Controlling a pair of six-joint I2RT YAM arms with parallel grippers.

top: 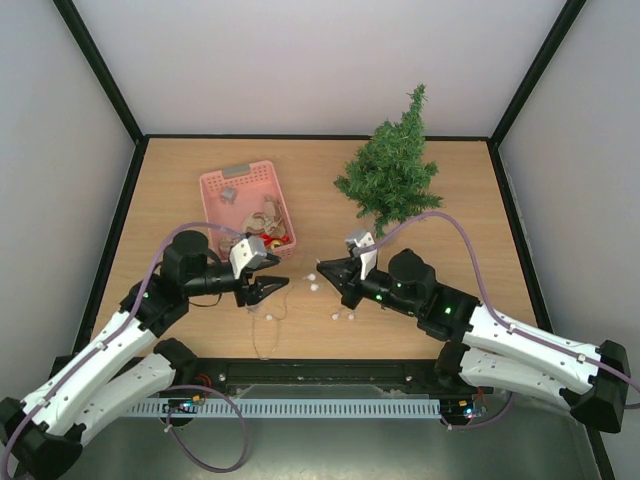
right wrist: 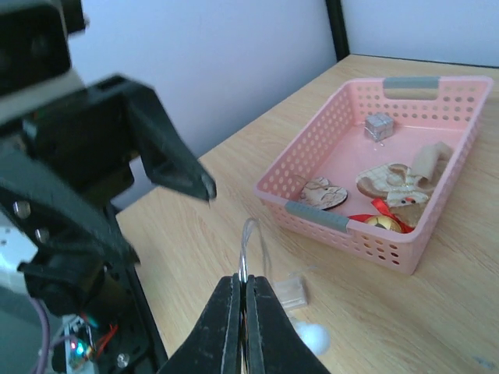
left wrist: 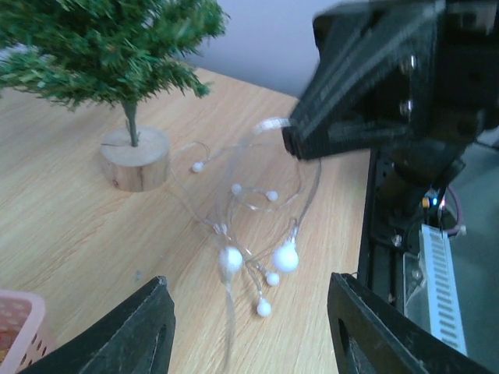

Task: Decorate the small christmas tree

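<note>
The green Christmas tree (top: 393,165) stands at the back right, its round wooden base (left wrist: 136,160) showing in the left wrist view. My right gripper (top: 320,268) is shut on a thin clear wire of the light string (right wrist: 245,249), which rises from between its fingertips. White bulbs (left wrist: 285,256) of the string hang or lie below, some on the tabletop. My left gripper (top: 281,272) is open, facing the right one across a small gap, with no firm hold on anything. Wire passes through the left wrist view between its fingers, in front of or behind them, unclear.
A pink basket (top: 210,205) with several ornaments stands at the back left, close behind my left gripper. On the table in the right wrist view lies a small clear box (right wrist: 291,294). Bare tabletop (top: 320,190) separates basket and tree.
</note>
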